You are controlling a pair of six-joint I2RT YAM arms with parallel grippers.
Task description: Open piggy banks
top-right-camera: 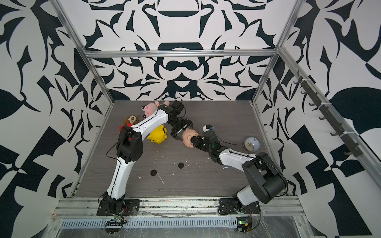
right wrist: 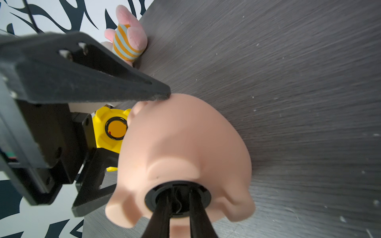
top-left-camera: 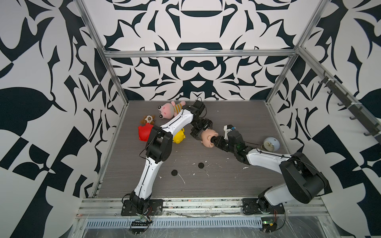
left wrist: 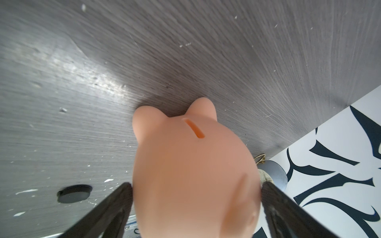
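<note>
A peach piggy bank (top-left-camera: 208, 134) lies on its side in mid-table, coin slot in the left wrist view, black-ringed bottom opening (right wrist: 177, 183) in the right wrist view. My left gripper is open around the bank's body. My right gripper points into that opening, its two fingers slightly apart at the black ring; their tips are partly in shadow, and a thin curved piece shows between them. A yellow piggy bank (top-right-camera: 158, 134) with an orange plug stands to the left, partly behind the left arm, next to a red one (top-left-camera: 145, 131).
A pink striped toy (top-left-camera: 168, 110) and a small brown plush (top-left-camera: 148, 119) lie at the back left. A silver round object (top-left-camera: 271, 144) is at the right. Two black discs (top-left-camera: 201, 165) lie on the front table. The back right is clear.
</note>
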